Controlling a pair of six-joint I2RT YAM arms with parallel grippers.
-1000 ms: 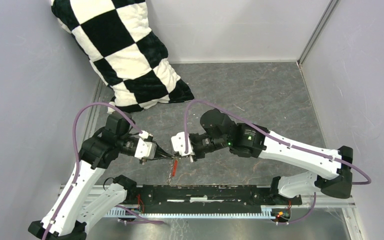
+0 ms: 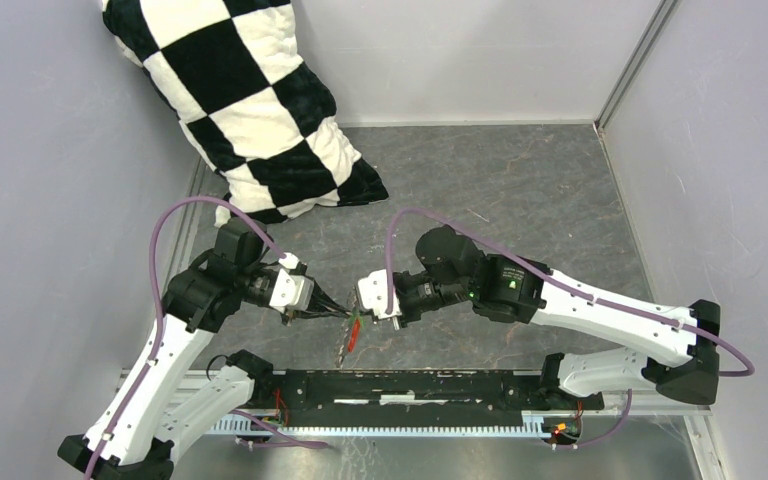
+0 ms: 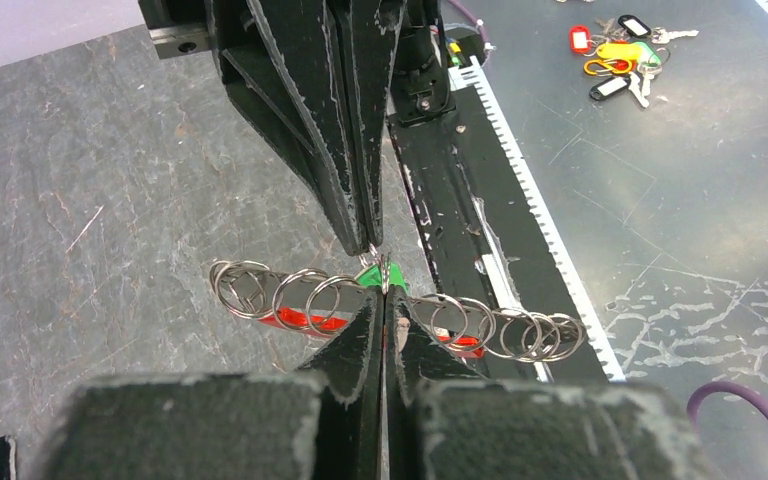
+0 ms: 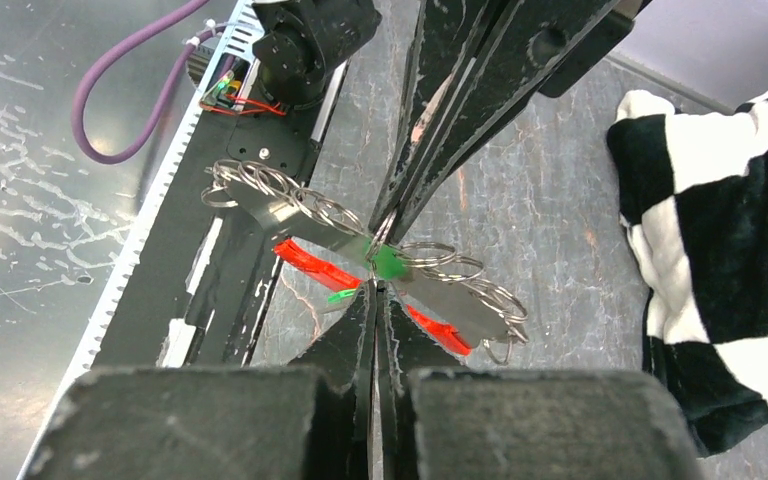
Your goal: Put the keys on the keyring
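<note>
A metal strip (image 4: 450, 300) with several thin rings (image 4: 340, 213) along it hangs between my grippers, a red part (image 4: 315, 265) and a green part (image 4: 390, 263) on it. My left gripper is shut on a thin ring (image 3: 385, 270) at the middle of the strip. Tip to tip with it, my right gripper is shut; a sliver of metal shows at its tips, and whether it is pinched is unclear. Loose keys (image 3: 642, 85) with coloured tags (image 3: 617, 50) lie in the left wrist view's upper right.
A black-and-white checkered cushion (image 2: 245, 95) leans at the back left. Along the front runs a black rail (image 2: 400, 390) with a white toothed strip. Grey floor (image 2: 520, 200) behind the arms is clear. Purple cables (image 2: 155, 265) loop from both arms.
Over the last second my right gripper has shifted slightly right. The strip with its red part has turned and tilted a little. The left arm has moved only slightly.
</note>
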